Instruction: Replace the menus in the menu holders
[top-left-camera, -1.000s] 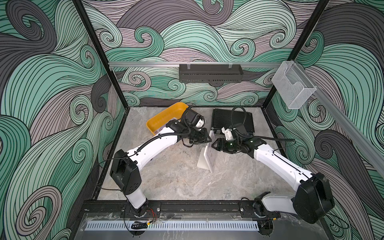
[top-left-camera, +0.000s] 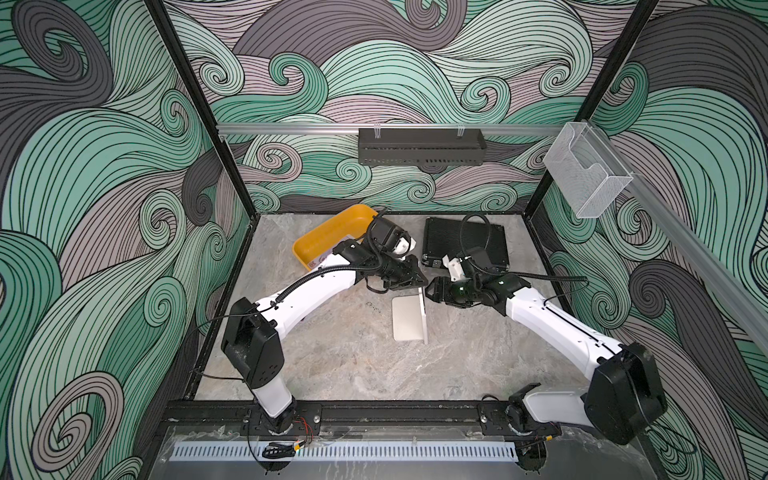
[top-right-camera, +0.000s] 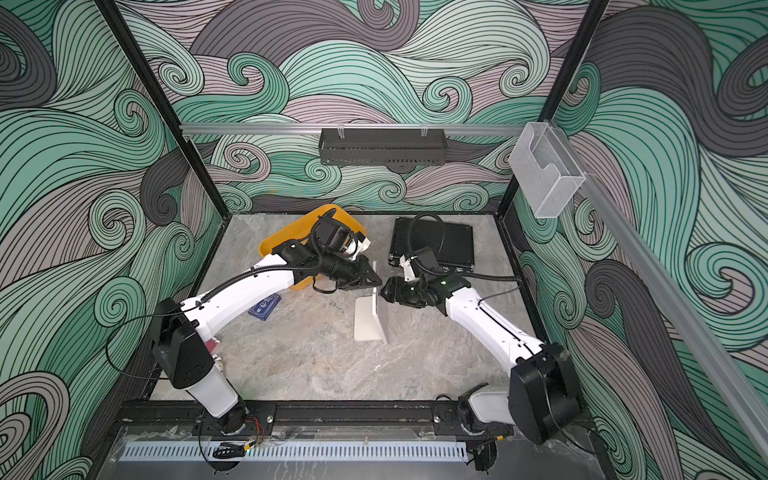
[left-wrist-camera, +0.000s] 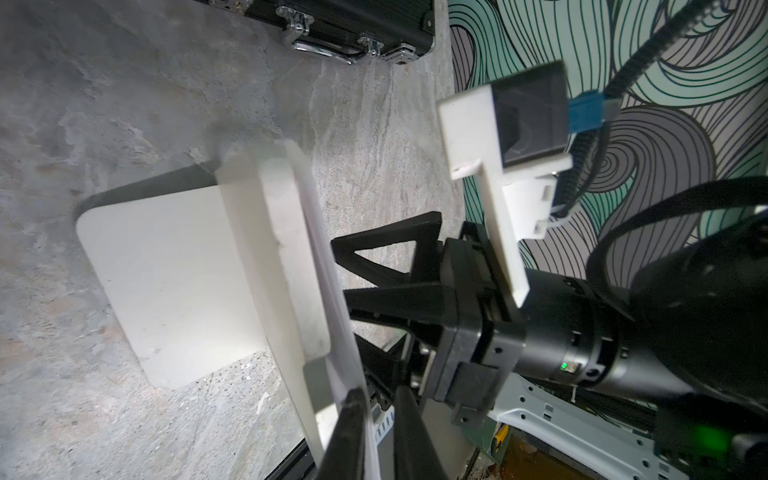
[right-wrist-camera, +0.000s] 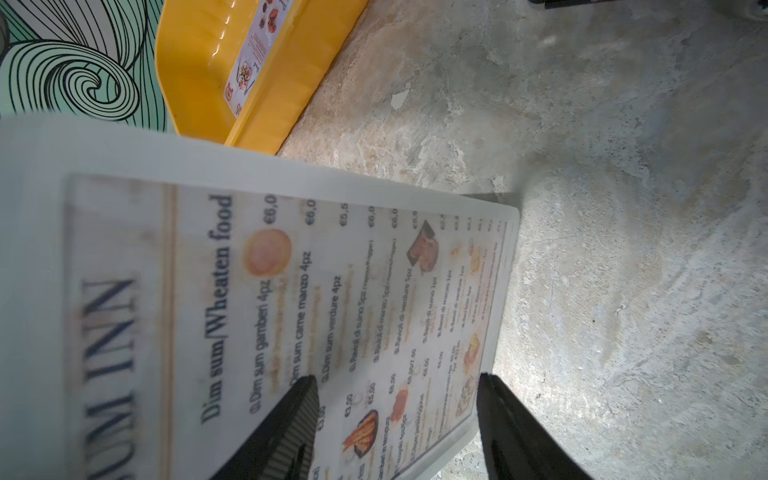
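Observation:
A white menu holder (top-left-camera: 408, 318) stands mid-table, its flat base showing left of the upright panel. In the left wrist view the white upright panel (left-wrist-camera: 288, 264) is nearly edge-on above the base (left-wrist-camera: 172, 280). The printed menu (right-wrist-camera: 320, 320) faces the right wrist camera, with food pictures and prices. My left gripper is shut on the holder's panel near its far upper part. On the panel's right side, my right gripper is part open, fingertips close to the printed face; whether they touch it is unclear.
A yellow bin (top-left-camera: 329, 233) with a printed sheet (right-wrist-camera: 256, 56) inside stands back left. The black case (top-left-camera: 480, 240) lies back right. A blue card box (top-right-camera: 265, 306) rests left, under the left arm. The front right of the table is clear.
The holder has turned: its panel now appears nearly edge-on and the base shows wider to its left. My left gripper has shifted slightly right; the right arm has barely moved.

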